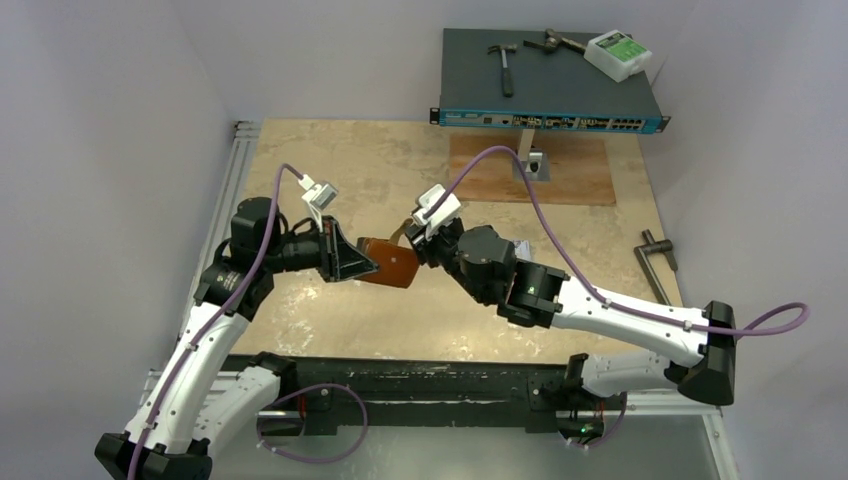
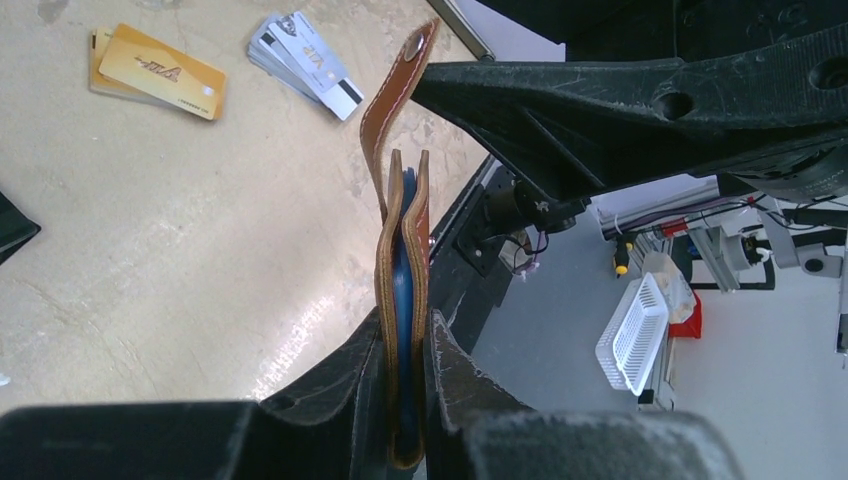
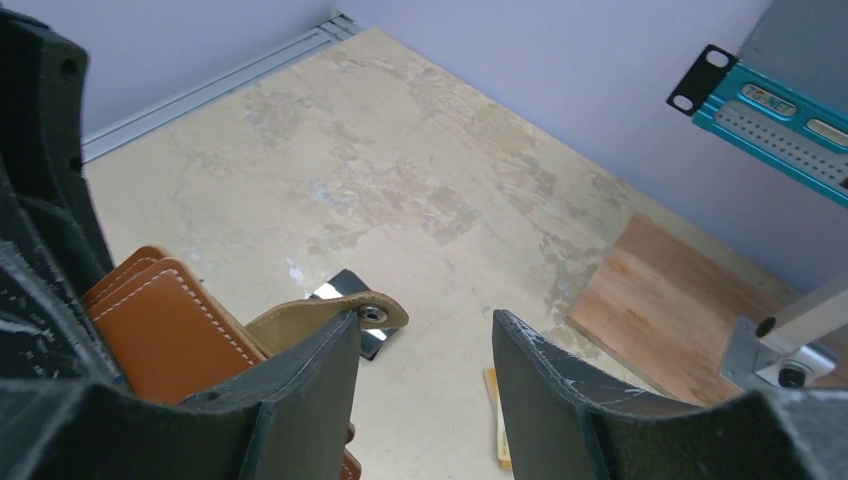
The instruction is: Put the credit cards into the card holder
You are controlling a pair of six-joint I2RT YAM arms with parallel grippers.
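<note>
The brown leather card holder (image 1: 390,262) is held off the table, with my left gripper (image 1: 372,267) shut on it. In the left wrist view the holder (image 2: 387,270) stands upright, edge-on, its mouth narrow and something dark blue between its walls. Its strap (image 2: 398,95) rises bent away, touching or very near a finger (image 2: 560,110) of my right gripper. In the right wrist view that gripper is open, nothing seen between its fingers; the strap end with its snap (image 3: 372,314) shows by the left finger. Yellow cards (image 2: 165,72) and silver-blue cards (image 2: 310,60) lie on the table.
A dark flat object (image 3: 345,285) lies on the table beyond the holder. A wooden board with a metal stand (image 1: 580,170) is at the back, under a network switch (image 1: 550,85). An L-shaped tool (image 1: 655,262) lies at the right edge. The table's left-front area is clear.
</note>
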